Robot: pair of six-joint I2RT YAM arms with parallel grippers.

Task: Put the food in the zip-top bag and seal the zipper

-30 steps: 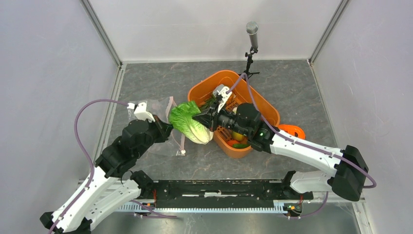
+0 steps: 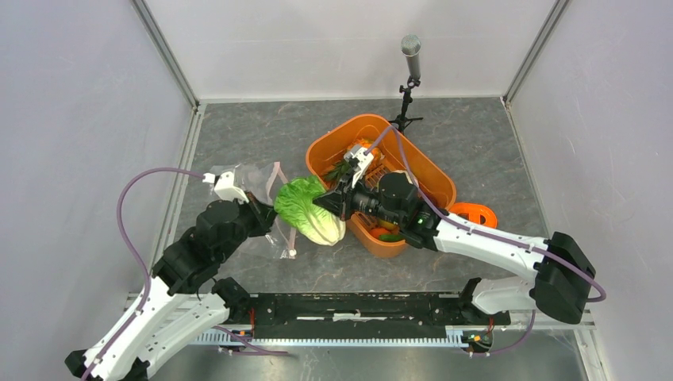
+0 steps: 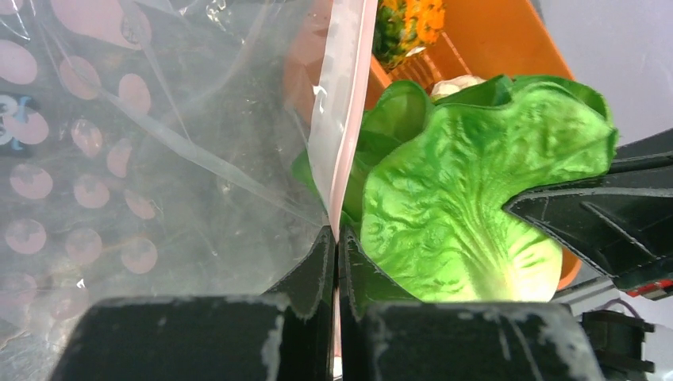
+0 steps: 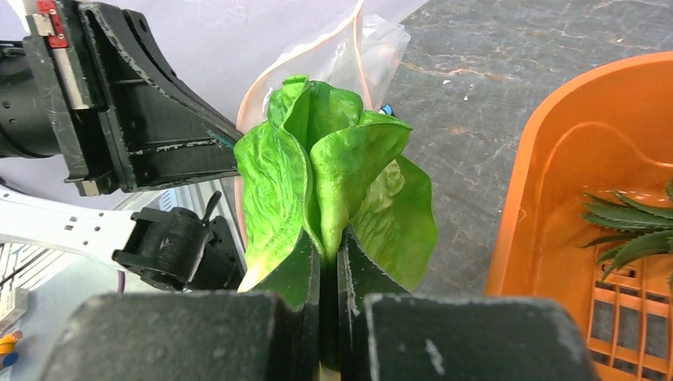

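A clear zip top bag (image 3: 198, 190) with pink dots and a pink zipper edge spreads out on the left. My left gripper is shut on that pink edge, as its wrist view shows. Just to the right, at the bag's mouth, hangs a green lettuce (image 2: 305, 208). My right gripper (image 2: 331, 206) is shut on the lettuce; in its own wrist view, leaves (image 4: 333, 175) stand between and beyond its fingers. Part of the lettuce lies behind the bag's pink edge in the left wrist view; how far it reaches inside I cannot tell.
Behind the right arm sits an orange basket (image 2: 435, 173) holding several other foods. An orange object (image 2: 486, 213) lies at its right, and a microphone on a stand (image 2: 411, 59) rises at the back. Bare grey table shows in front of the basket.
The left gripper and the bag's edge have shifted slightly left. The lettuce has tilted a little and sunk toward the front, while the right arm has moved slightly.
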